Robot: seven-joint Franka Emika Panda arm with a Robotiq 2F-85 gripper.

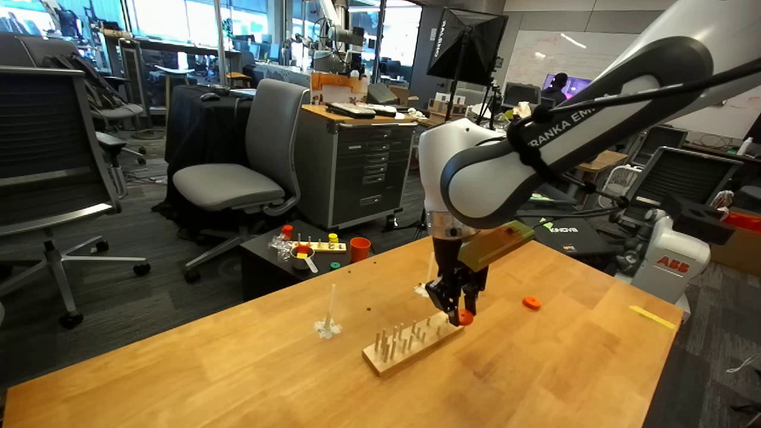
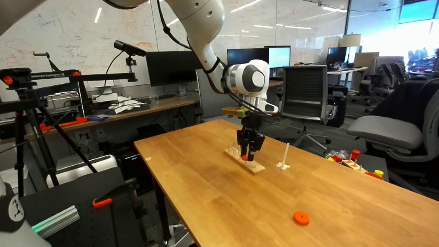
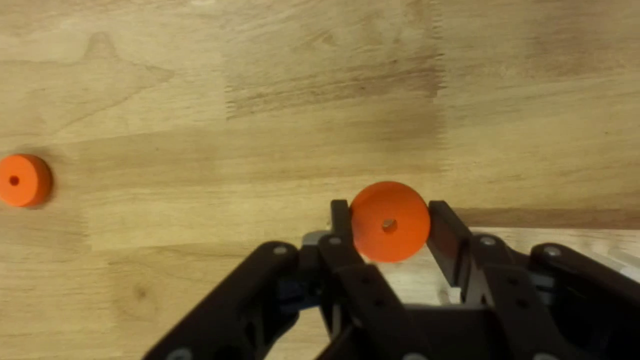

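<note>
My gripper is shut on an orange disc point(image 3: 384, 240) with a small centre hole, one finger on each side. In the first exterior view the held disc point(image 1: 465, 317) shows by the right end of the wooden peg board point(image 1: 414, 347). The second exterior view has the gripper point(image 2: 247, 158) over the board point(image 2: 256, 168), the disc point(image 2: 244, 158) partly hidden by a finger. Whether the disc touches a peg cannot be told. Another orange disc point(image 2: 301, 218) lies flat on the table, off to the left in the wrist view.
Two upright sticks stand on the table; one point(image 1: 330, 310) is left of the board, the other point(image 2: 285, 155) close to the gripper. Yellow tape point(image 1: 651, 317) marks the table's right side. A low black side table holds cups and small parts. Much of the tabletop is bare.
</note>
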